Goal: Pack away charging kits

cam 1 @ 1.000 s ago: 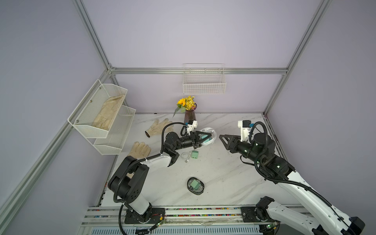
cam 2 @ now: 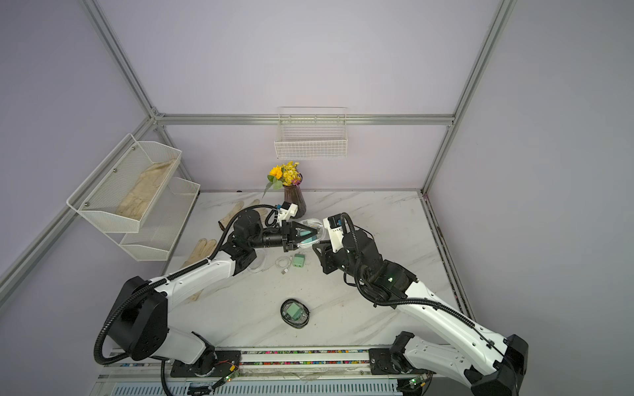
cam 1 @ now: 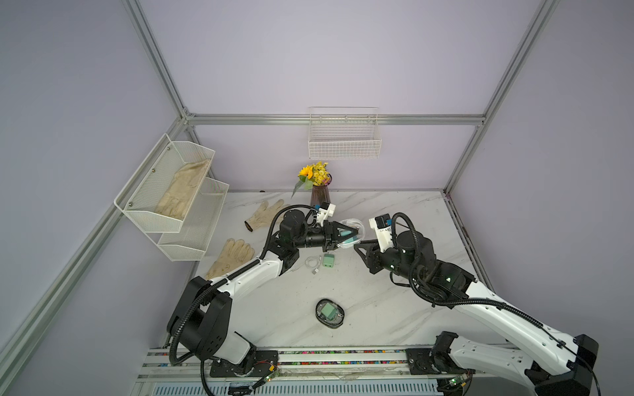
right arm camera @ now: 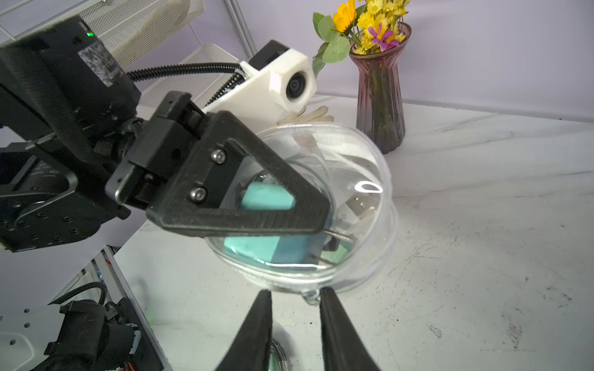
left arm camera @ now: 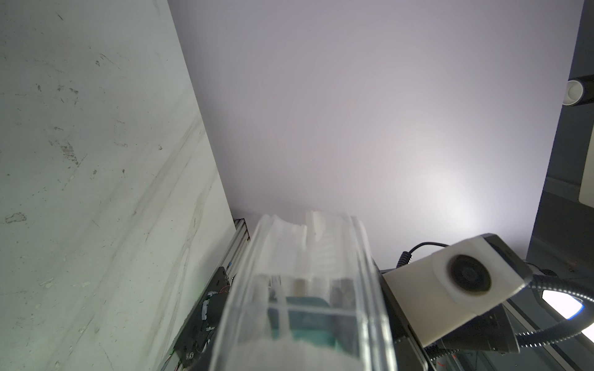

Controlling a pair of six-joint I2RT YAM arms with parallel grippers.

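Note:
A clear round case [right arm camera: 378, 176] with a teal charger [right arm camera: 266, 248] and cable inside is held above the table, my left gripper [cam 1: 350, 231] shut on it. In the left wrist view the case [left arm camera: 303, 253] fills the lower middle, edge-on and hiding the fingers. Just below its rim, by a small clear tab [right arm camera: 311, 297], my right gripper is part open, with nothing visibly gripped. On the table lie a green charger [cam 1: 329, 260] and a white cable [cam 1: 312, 262]. Nearer the front is a coiled black cable [cam 1: 338, 321] around another green charger [cam 1: 329, 311].
A purple vase of flowers [right arm camera: 379, 92] stands close behind the held case. Two gloves [cam 1: 229, 257] [cam 1: 265, 214] lie at the left. White mesh baskets [cam 1: 153, 221] hang on the left wall, and a wire basket [cam 1: 344, 146] on the back wall. The right of the table is clear.
My right gripper has come leftward to the case, and its fingers look closer together. The left arm shifted slightly, turning the case a little while keeping it held.

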